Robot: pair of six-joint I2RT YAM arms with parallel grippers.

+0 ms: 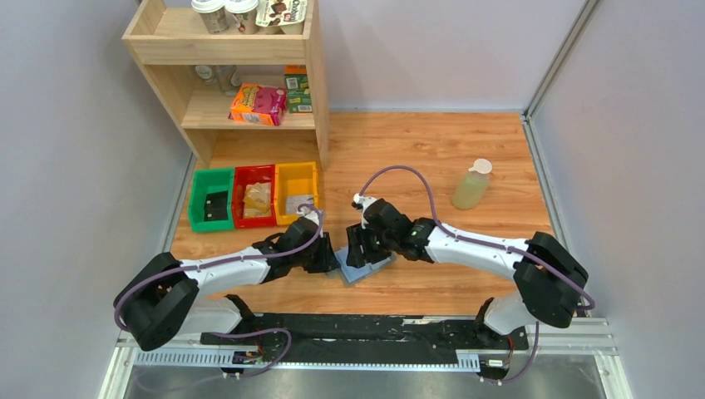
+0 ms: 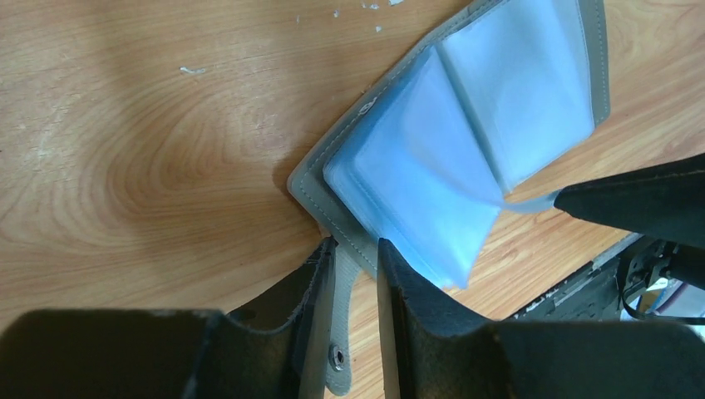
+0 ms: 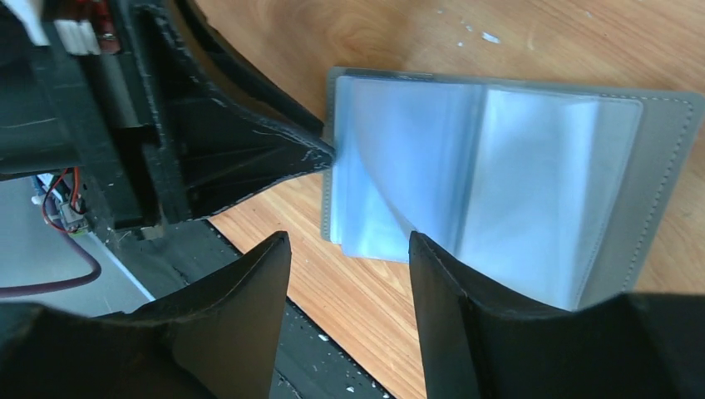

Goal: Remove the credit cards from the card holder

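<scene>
The card holder (image 1: 366,271) lies spread open on the table, its grey stitched cover carrying translucent blue sleeves (image 2: 432,166). My left gripper is shut on the cover's near edge at one corner; a grey snap strap (image 2: 339,332) shows between its fingers. Above the holder, my right gripper has its fingers apart. A thin, lifted sleeve flap (image 3: 387,195) reaches towards one of its fingertips (image 3: 418,246) and seems to touch it. Whether cards sit inside the sleeves cannot be made out. From above, both grippers cover part of the holder.
Green (image 1: 194,199), red (image 1: 241,177) and yellow (image 1: 309,172) bins hold flat items at the back left, before a wooden shelf (image 1: 224,51). A bottle (image 1: 471,189) stands at the back right. Bare table lies between bottle and holder.
</scene>
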